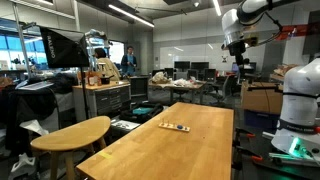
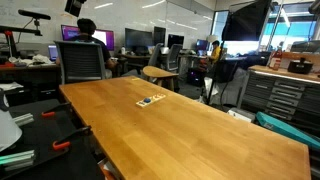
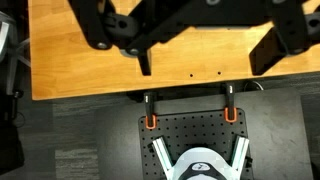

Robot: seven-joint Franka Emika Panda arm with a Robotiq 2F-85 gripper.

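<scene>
My gripper is open, its dark fingers point(image 3: 144, 58) wide apart and nothing between them. In exterior view 1 the gripper point(image 1: 240, 66) hangs high over the robot's end of the wooden table point(image 1: 190, 145), well above its surface. A small, long white object point(image 1: 174, 127) lies flat near the middle of the table. Exterior view 2 shows the same white object point(image 2: 152, 100) with a blue spot and other small marks on it, too small to make out. Only bare tabletop and the table edge show under the gripper in the wrist view.
The robot's black mounting plate point(image 3: 195, 135) lies beyond the table edge in the wrist view. A round wooden stool point(image 1: 70, 134) stands at the table's left side in exterior view 1. Most of the tabletop is bare. Chairs, monitors and a drawer cabinet point(image 2: 288, 95) stand farther off.
</scene>
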